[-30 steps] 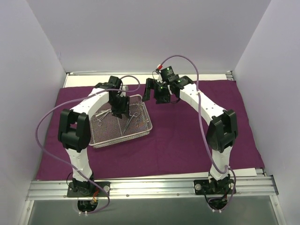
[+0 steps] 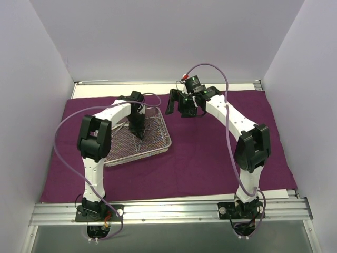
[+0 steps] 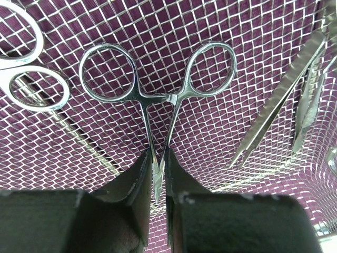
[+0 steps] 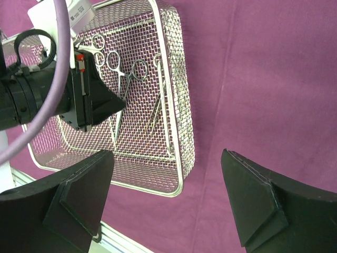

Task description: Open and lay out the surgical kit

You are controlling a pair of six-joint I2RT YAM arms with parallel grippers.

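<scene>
A wire mesh tray (image 2: 138, 157) holds the instruments on the purple cloth. In the left wrist view, a silver clamp (image 3: 174, 98) lies with its ring handles spread and its tips toward me. My left gripper is low over the tray, its fingers close on either side of the clamp's tips. A narrow gap shows between them; whether they press on the metal I cannot tell. Scissor handles (image 3: 32, 68) show at left, tweezers (image 3: 274, 103) at right. My right gripper hangs wide open outside the tray's right side, with nothing between its fingers.
The tray's right-side rim (image 4: 167, 84) rises between the right gripper and the instruments. Bare purple cloth (image 2: 226, 158) covers the middle and right of the table. Purple cables (image 2: 227, 121) loop along both arms.
My left gripper has moved lower over the clamp. The right arm has shifted a little to the right. The tray has stayed put.
</scene>
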